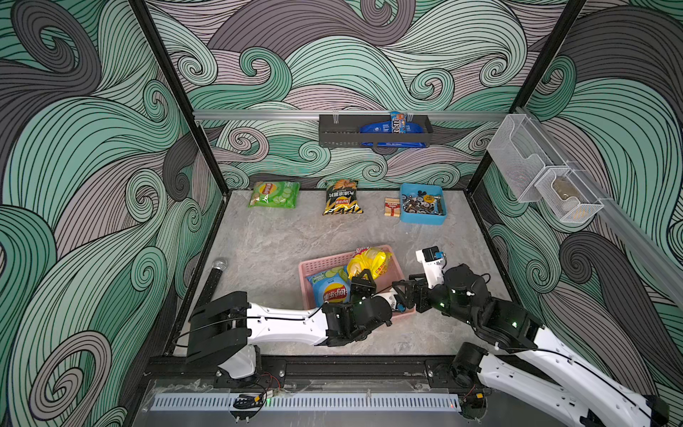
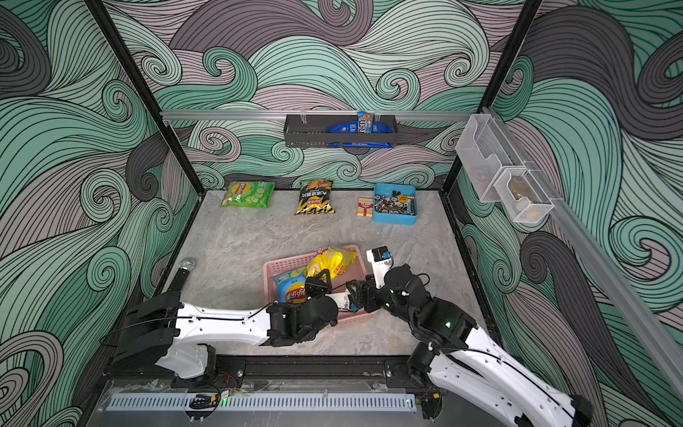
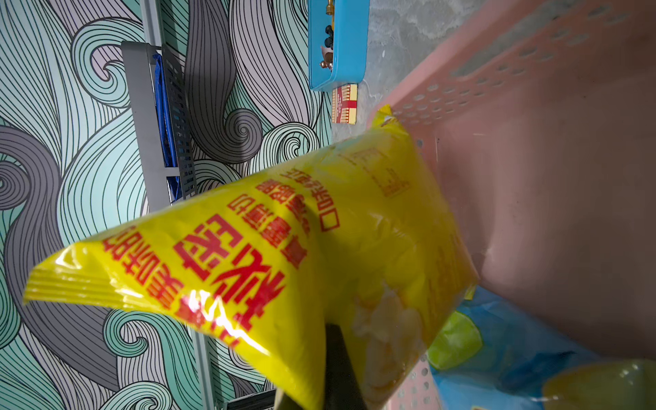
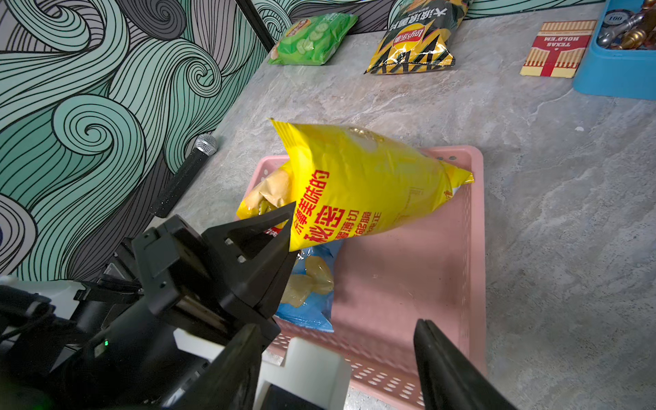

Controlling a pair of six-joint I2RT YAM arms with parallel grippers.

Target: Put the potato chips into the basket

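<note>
A yellow potato chip bag (image 4: 369, 181) hangs tilted over the pink basket (image 4: 477, 273), pinched near its lower corner by my left gripper, which is shut on it. That bag (image 3: 273, 225) fills the middle of the left wrist view, with one dark finger (image 3: 338, 372) against it. Inside the basket's left part lies a blue chip bag (image 1: 329, 286); its lower part is hidden by the left arm in the top views. Over the basket's right side, my right gripper is open, nothing between its fingers.
Green (image 1: 274, 194) and black (image 1: 343, 197) chip bags lie at the table's back. A blue bin (image 1: 422, 219) and a card box (image 1: 392, 207) stand back right; a microphone (image 1: 211, 281) lies left. My arms nearly touch above the basket.
</note>
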